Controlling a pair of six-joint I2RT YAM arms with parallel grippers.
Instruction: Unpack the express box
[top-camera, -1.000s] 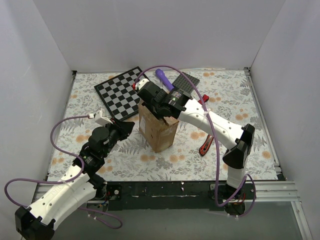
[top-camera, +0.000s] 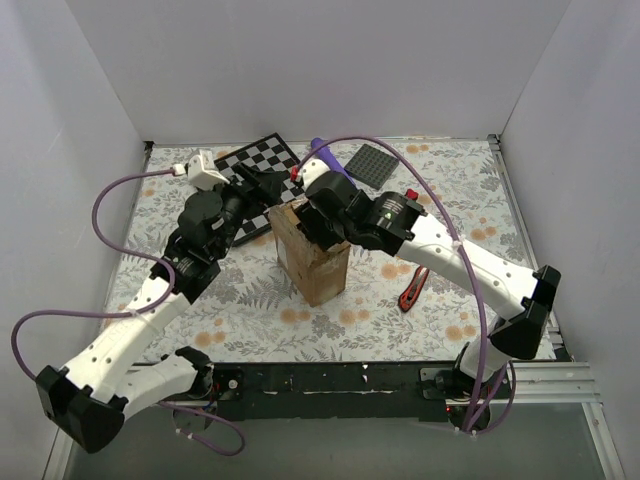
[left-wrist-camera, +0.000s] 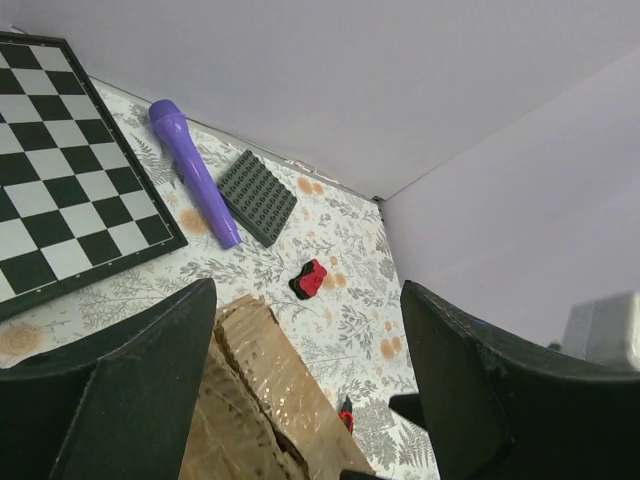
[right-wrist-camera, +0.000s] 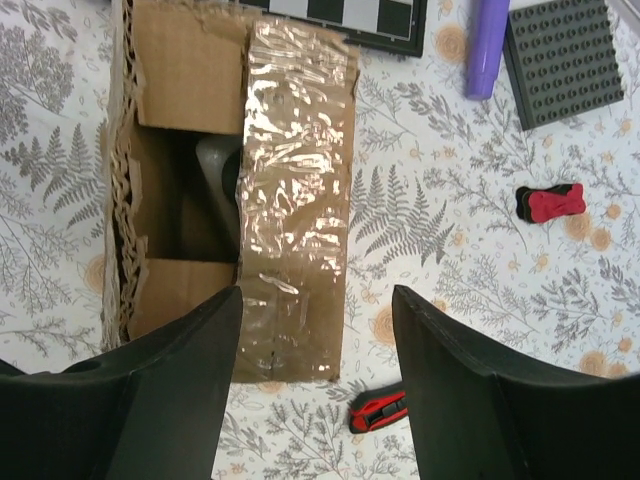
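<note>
The cardboard box (top-camera: 325, 279) stands on the patterned cloth at the middle, its top partly open. In the right wrist view one taped flap (right-wrist-camera: 295, 190) covers the right of the opening, and a pale curved item (right-wrist-camera: 218, 165) shows inside, mostly hidden by that flap. My right gripper hangs above the box, open, with nothing held between its fingers. My left gripper is at the box's upper left, its fingers apart and nothing visibly gripped; the box's top edge shows below and between them.
Behind the box lie a checkered board (left-wrist-camera: 75, 170), a purple microphone-shaped item (left-wrist-camera: 195, 175) and a dark studded plate (left-wrist-camera: 257, 197). A red-black piece (right-wrist-camera: 553, 203) and a red cutter (top-camera: 413, 288) lie to the right. Both grippers are close together over the box.
My left arm has swung up and toward the back, from beside the box to its top. The right gripper has shifted slightly right.
</note>
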